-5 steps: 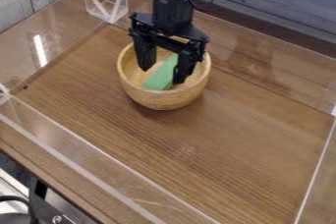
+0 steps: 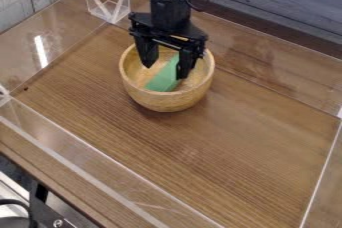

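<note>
A wooden bowl (image 2: 136,90) sits in the upper middle of the table, with a green object (image 2: 167,74) lying inside it. My black gripper (image 2: 167,47) hangs from the top of the view over the back of the bowl, its fingers spread open on either side of the green object's upper part, apparently not holding it.
Clear plastic pieces stand at the upper left (image 2: 107,5) and at the left edge (image 2: 11,107). The wooden table (image 2: 201,162) is clear to the front and right. A wall runs along the back right, and a cable loops behind my arm.
My gripper has risen slightly and shifted a little left over the bowl. The bowl and green object look unmoved.
</note>
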